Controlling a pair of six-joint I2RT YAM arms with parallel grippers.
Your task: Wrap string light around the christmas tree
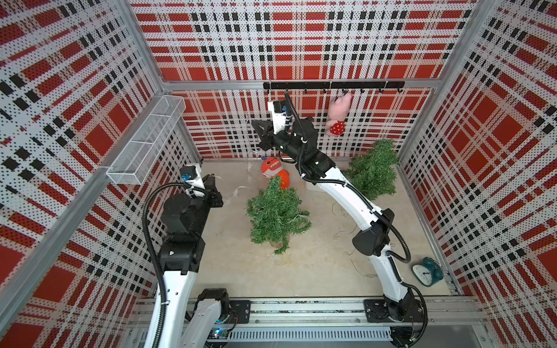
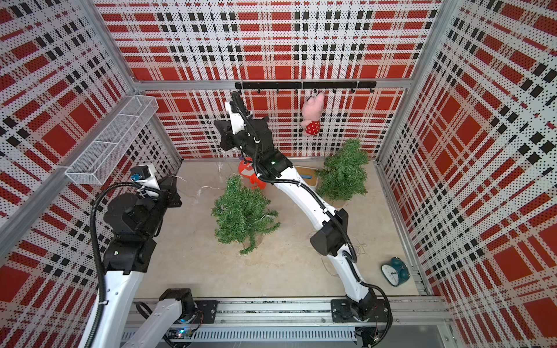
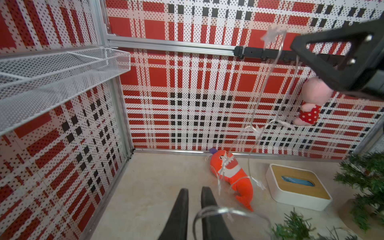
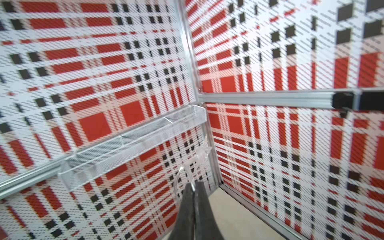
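My left gripper is raised well above the left of the table, beside the tree (image 1: pixel 275 214); a thin clear light-string loop (image 3: pixel 224 210) passes at its fingers, whose two dark tips show slightly apart. My right gripper is raised high above the back of the table, shut, with the translucent light string (image 4: pixel 186 168) at its fingertips. Strands of the string (image 3: pixel 256 128) hang from it downward in the left wrist view. The front tree stands on the table, with some white string on its right side.
An orange shrimp plush (image 3: pixel 232 176), a white tissue box (image 3: pixel 298 198) and a second tree (image 2: pixel 342 171) are at the back. A wire basket (image 1: pixel 139 150) hangs on the left wall, a pink plush (image 2: pixel 313 110) on the back wall. A teal clock (image 2: pixel 393 272) sits front right.
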